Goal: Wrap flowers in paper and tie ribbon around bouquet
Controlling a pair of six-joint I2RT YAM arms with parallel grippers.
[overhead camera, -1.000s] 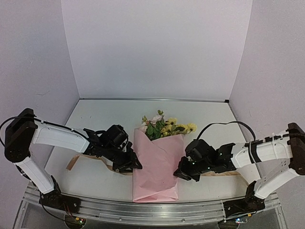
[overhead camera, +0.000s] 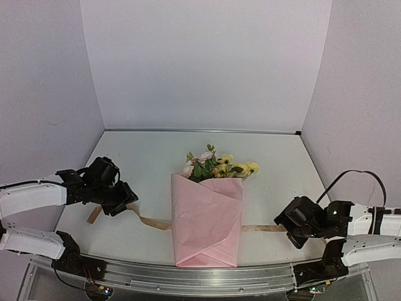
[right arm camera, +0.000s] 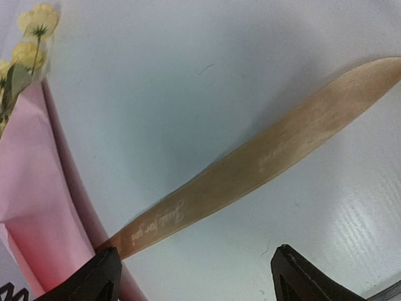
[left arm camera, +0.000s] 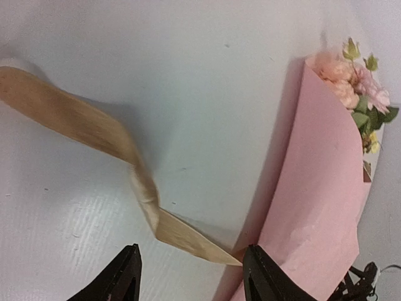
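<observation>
The bouquet, wrapped in pink paper [overhead camera: 207, 219], lies upright in the top view with pink and yellow flowers [overhead camera: 216, 166] at its far end. A tan ribbon passes beneath it; its left part [left arm camera: 188, 241] is twisted and bent, while its right part [right arm camera: 238, 175] lies fairly straight with printed lettering near the paper. My left gripper is open over the left stretch of ribbon, apart from the bouquet. On the other side my right gripper stands open above the right stretch. Neither has anything between its fingers.
Bare white table [overhead camera: 144, 150] surrounds the bouquet, widest to its left and right. A metal rail [overhead camera: 188, 276] runs along the front edge, close to the bouquet's lower end. Grey walls close in the left, right and back.
Both grippers were beside the bouquet's edges and have moved outward, left and right, away from it. The wrap has spread slightly wider, and both ribbon stretches beside it are uncovered.
</observation>
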